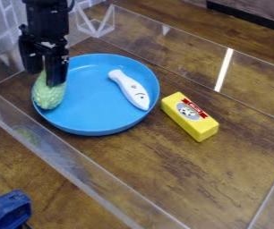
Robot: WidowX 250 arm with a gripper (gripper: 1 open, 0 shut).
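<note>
My gripper point(47, 64), black, hangs at the upper left over a pale green object point(50, 92), which lies on the left part of a blue plate point(104, 121). Its fingers stand open, around or just above the upper end of the green object; whether they touch it I cannot tell. A white object point(129, 89) with dark spots lies on the right part of the plate.
A yellow box point(190, 116) with a red label lies right of the plate on the wooden table point(200, 179). A blue item point(5, 211) sits at the bottom left. The right side of the table is clear.
</note>
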